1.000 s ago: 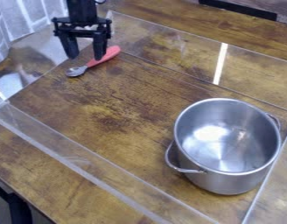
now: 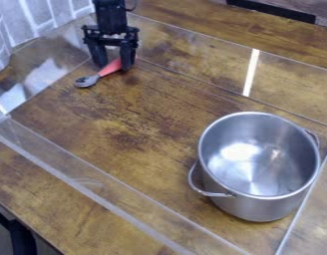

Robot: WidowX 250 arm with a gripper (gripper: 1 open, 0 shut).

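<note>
A spoon with a silver head (image 2: 87,81) and a red handle (image 2: 111,67) lies on the wooden table at the upper left. My black gripper (image 2: 109,55) is low over the handle, covering its far end. Whether the fingers are open or closed around the handle is too small to tell. A large steel pot (image 2: 257,164) with side handles stands at the lower right.
Clear panels or strips edge the wooden work surface (image 2: 127,134). A light grey, wrinkled backdrop is at the upper left. The middle of the table between spoon and pot is clear.
My gripper has moved right and down onto the red handle, which it now partly hides. The pot has not moved.
</note>
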